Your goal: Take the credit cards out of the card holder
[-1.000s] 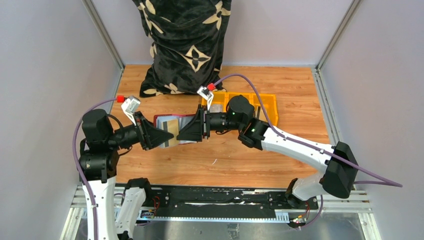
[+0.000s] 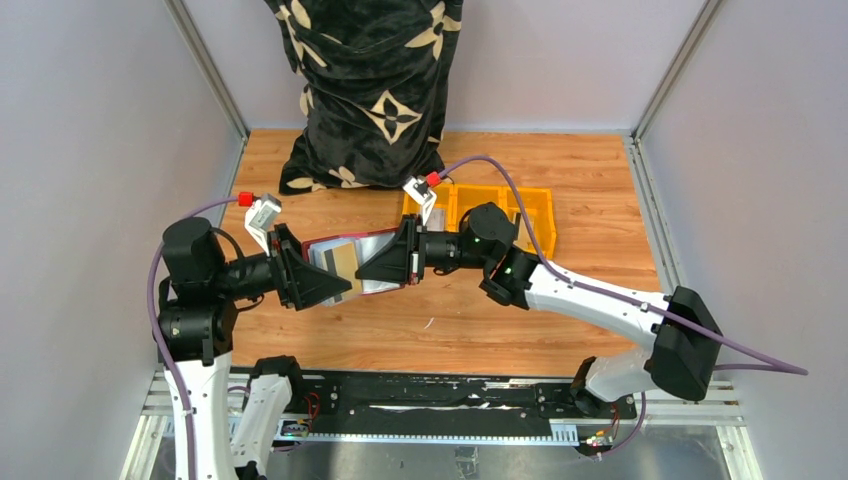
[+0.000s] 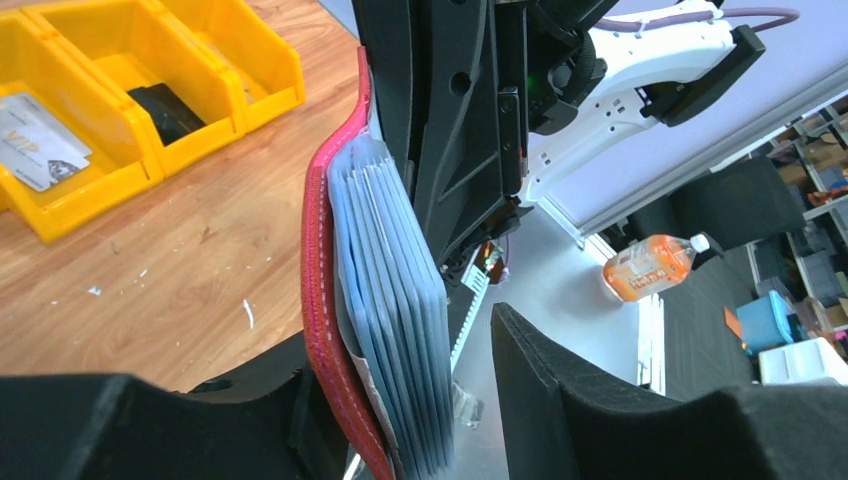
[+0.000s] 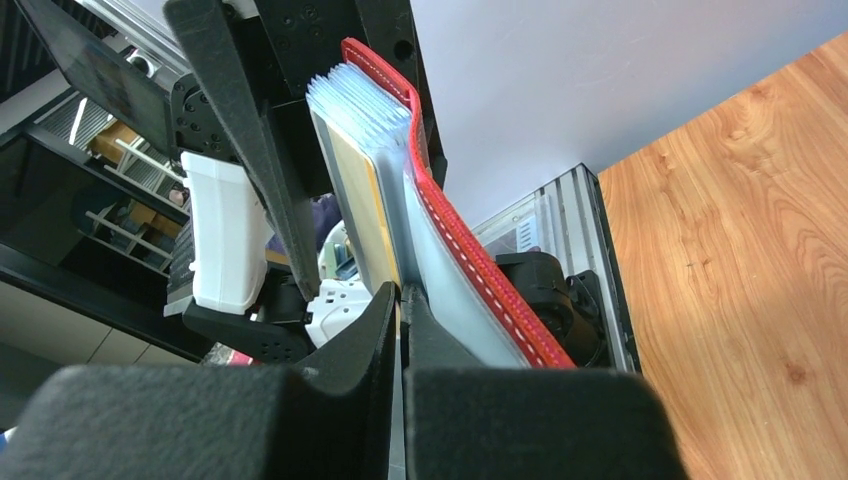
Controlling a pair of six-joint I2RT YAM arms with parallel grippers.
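Note:
The card holder [image 2: 376,242], red-edged with clear sleeves, is held up between the two grippers, seen edge-on in both wrist views [image 3: 390,280] [image 4: 465,250]. A gold card [image 2: 343,262] sits in it. My left gripper [image 2: 318,282] is part open around the holder's left end; in the left wrist view a finger [image 3: 530,390] stands apart at its right. My right gripper [image 2: 378,265] is shut at the holder's right part; in the right wrist view its fingertips [image 4: 400,300] meet at the gold card's edge, and something thin is between them.
A yellow divided bin [image 2: 540,210] holding cards and a dark item stands behind the right arm. A black patterned cloth [image 2: 365,100] hangs at the back. The wooden table [image 2: 450,330] is mostly clear in front.
The holder has tilted and shifted slightly down in the top view. The right gripper has moved slightly down and right; the left gripper has moved slightly down.

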